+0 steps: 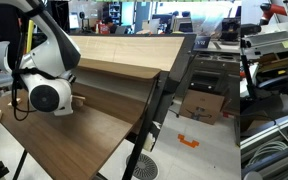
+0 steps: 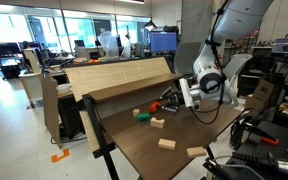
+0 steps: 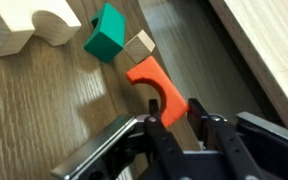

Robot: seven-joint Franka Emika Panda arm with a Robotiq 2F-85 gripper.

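Observation:
In the wrist view, an orange-red arched block [image 3: 158, 80] lies at a slant, its near end between the dark fingertips of my gripper. The fingers are shut on that end. Close by its far end are a small plain wooden cube [image 3: 139, 46] and a green block [image 3: 106, 33]. A natural wood arch [image 3: 7, 24] sits in the top left corner. From exterior view 2 the red block [image 2: 154, 107] shows small under my gripper at the back of the table, beside the green block [image 2: 143, 117]. My fingertips are hard to make out in exterior view 1.
A raised wooden shelf [image 1: 134, 51] runs along the table's back, close to the gripper. Loose wooden blocks [image 2: 167, 144] lie toward the front in exterior view 2. Bare tabletop [image 1: 96, 128] extends to the right of the arm in exterior view 1.

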